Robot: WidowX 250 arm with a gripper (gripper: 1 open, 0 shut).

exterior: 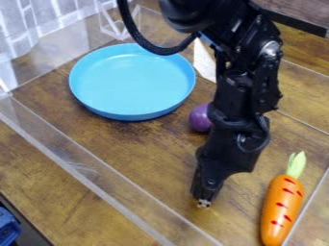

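Observation:
The black gripper (203, 199) points down at the wooden table (77, 163) in the middle of the camera view, its tips low near the surface and shut, with nothing visible between them. A purple object (199, 119) lies behind it, partly hidden by the arm. An orange toy carrot (282, 208) with a green top lies to the gripper's right, apart from it.
A shallow blue plate lies at the back left. A clear plastic edge runs along the left and front. A blue item (7, 232) sits at the lower left corner. The wood left of the gripper is clear.

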